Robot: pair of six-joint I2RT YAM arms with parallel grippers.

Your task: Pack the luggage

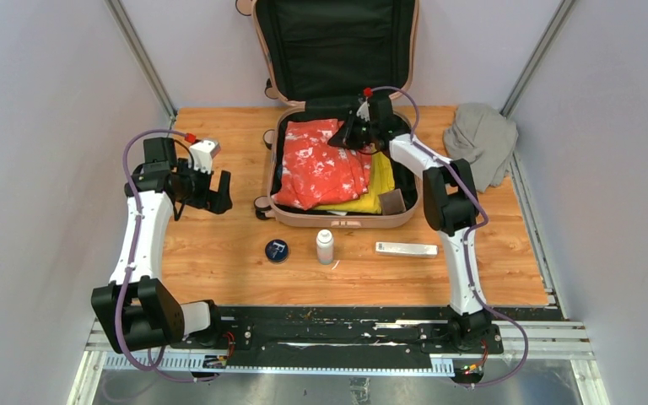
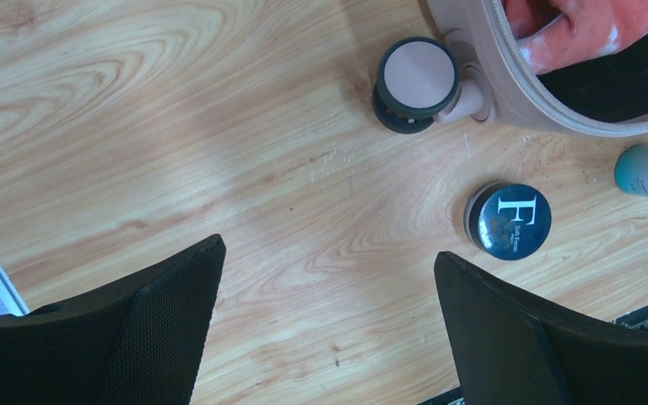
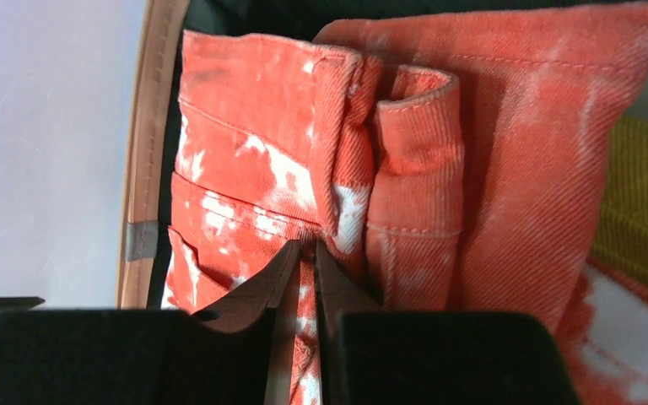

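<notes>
The open suitcase (image 1: 348, 221) stands at the back middle of the table. Inside it a folded red-and-white garment (image 1: 308, 169) lies partly over a yellow cloth (image 1: 380, 179). My right gripper (image 1: 336, 140) is at the garment's upper right part. In the right wrist view the fingertips of my right gripper are close together with a fold of the red garment (image 3: 245, 177) pinched there; the depth of the grip is hidden. Over bare table left of the suitcase, my left gripper stands open and empty.
In front of the suitcase are a round dark tin (image 1: 277, 251), a white-capped bottle (image 1: 325, 246) and a long white box (image 1: 407, 250). A grey cloth (image 1: 481, 142) lies at the back right. A small brown item (image 1: 392, 202) sits in the suitcase's front right corner.
</notes>
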